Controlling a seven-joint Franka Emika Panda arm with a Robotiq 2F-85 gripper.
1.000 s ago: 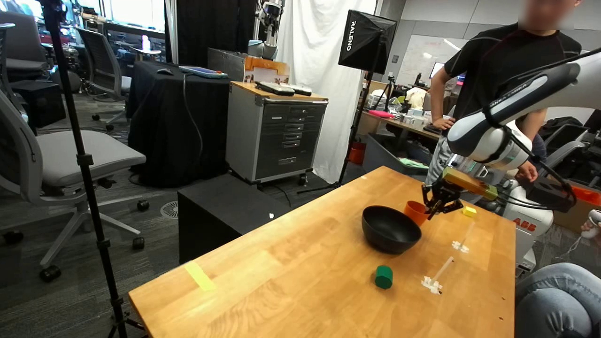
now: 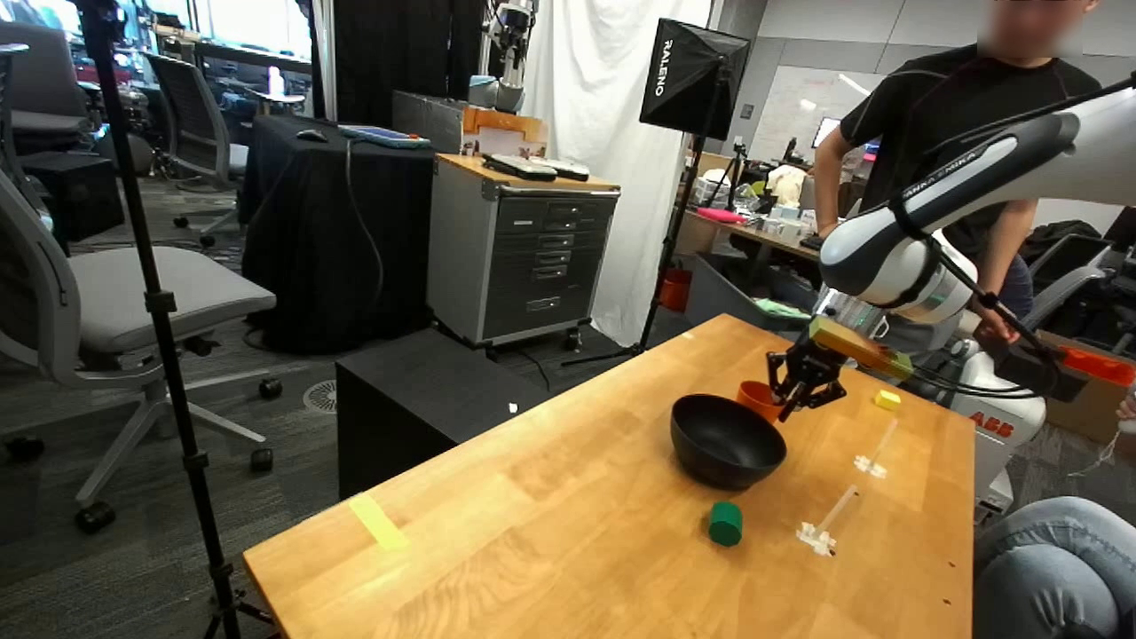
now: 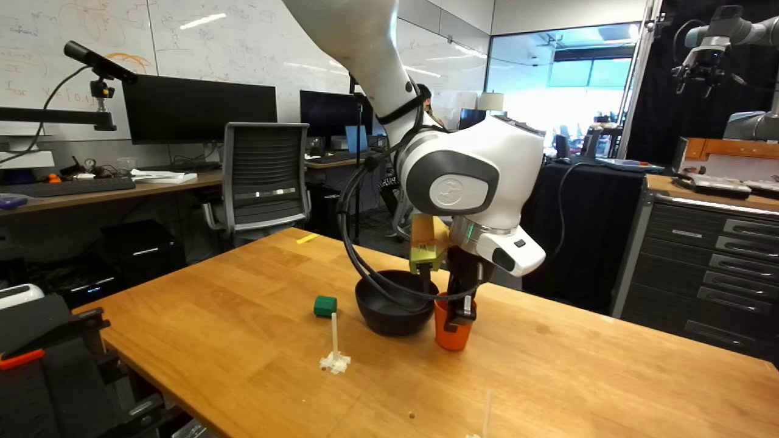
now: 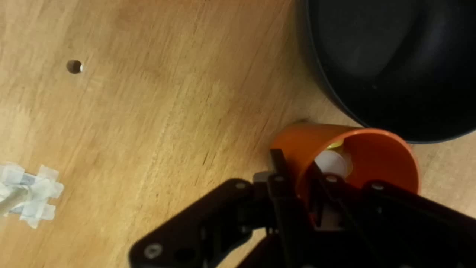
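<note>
An orange cup [image 4: 383, 156] stands on the table close beside a black bowl [image 4: 379, 58]. My gripper is shut on the cup's near wall, one finger outside the rim and the other inside. Something white [image 4: 331, 163] with a bit of yellow shows at the bottom of the cup. In exterior view 1 the bowl [image 2: 729, 438] looks empty, and the cup [image 2: 759, 399] sits behind it, partly covered by my fingers. From the other side, the cup [image 3: 454, 332] appears upright on the tabletop, right of the bowl [image 3: 394, 310].
A green block [image 2: 725, 524] lies in front of the bowl. Nearer the robot base are a yellow block [image 2: 887, 399] and two thin upright sticks [image 2: 838, 509] taped down. Wide bare tabletop [image 2: 511, 522] stretches toward the yellow tape strip [image 2: 378, 521].
The gripper and the orange cup have shifted left in exterior view 1. The black bowl has moved a little left and toward the viewer too. The green block has stayed put.
</note>
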